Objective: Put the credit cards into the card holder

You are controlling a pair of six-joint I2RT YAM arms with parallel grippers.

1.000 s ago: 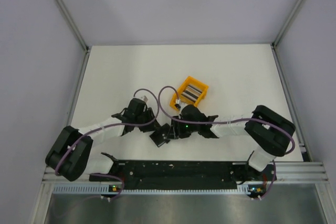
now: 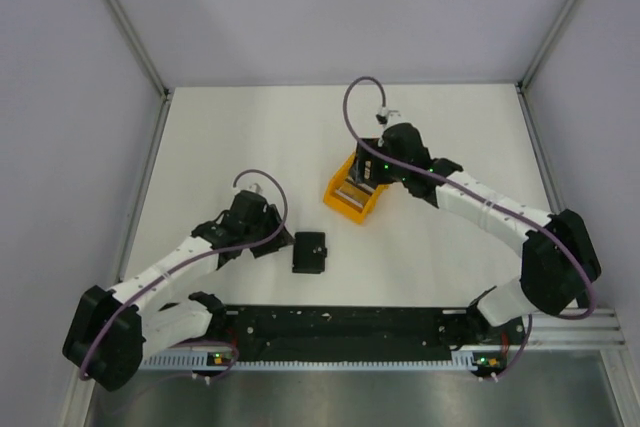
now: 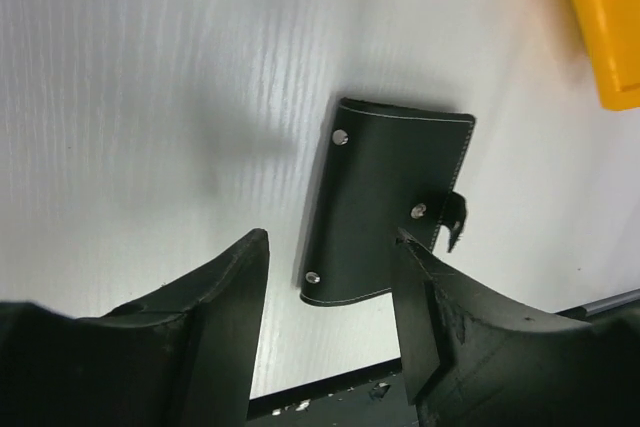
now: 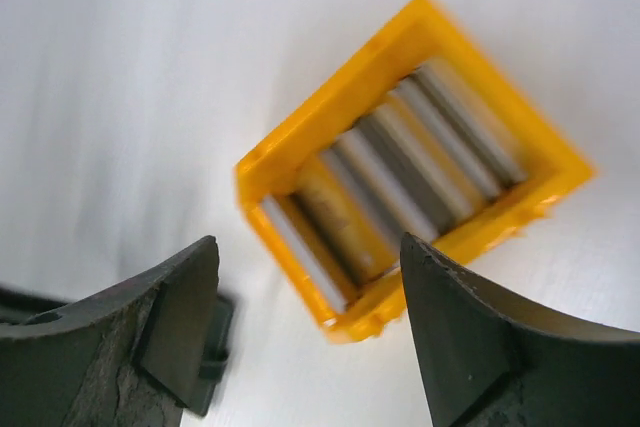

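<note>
The black card holder lies closed on the white table, front and left of centre; its strap tab sticks out on the right in the left wrist view. My left gripper hovers just left of it, fingers apart and empty. Up and to the right, a yellow tray holds several cards standing side by side in a row. Over the tray's far right part is my right gripper, its fingers apart with nothing between them; from above it hides part of the tray.
The black arm base runs along the table's front edge. Bare white table stretches behind and to the left, and more free room lies right of the card holder.
My right gripper has left the card holder and swung up and right to the tray. The card holder has turned from slanted to straight, and my left gripper has drawn slightly left of it.
</note>
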